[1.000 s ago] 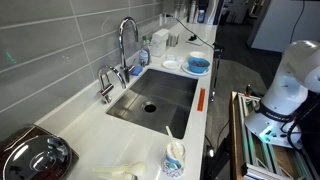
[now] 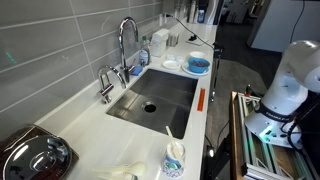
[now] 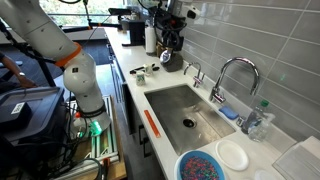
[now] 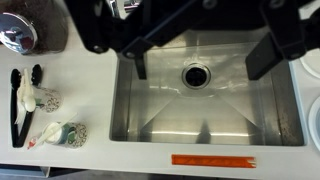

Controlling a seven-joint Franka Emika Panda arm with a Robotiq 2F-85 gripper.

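Note:
My gripper is open, its two dark fingers wide apart and nothing held between them. It hangs high above the counter, and the steel sink (image 4: 205, 112) lies beneath it in the wrist view. Along the sink's front edge rests a flat orange strip (image 4: 213, 161), also seen in exterior view 2. Left of the sink stand two patterned cups with utensils in them; the nearer cup (image 4: 72, 134) shows a pale handle. Black tongs (image 4: 18, 112) lie beside the farther cup (image 4: 46, 100).
Faucets (image 2: 124, 45) rise behind the sink. A blue-filled bowl (image 3: 200, 167) and a white plate (image 3: 231, 153) sit at one end, near soap bottles (image 3: 256, 118). A dark round lidded pot (image 2: 38, 156) occupies the other end. Bare counter (image 2: 100, 140) lies between pot and sink.

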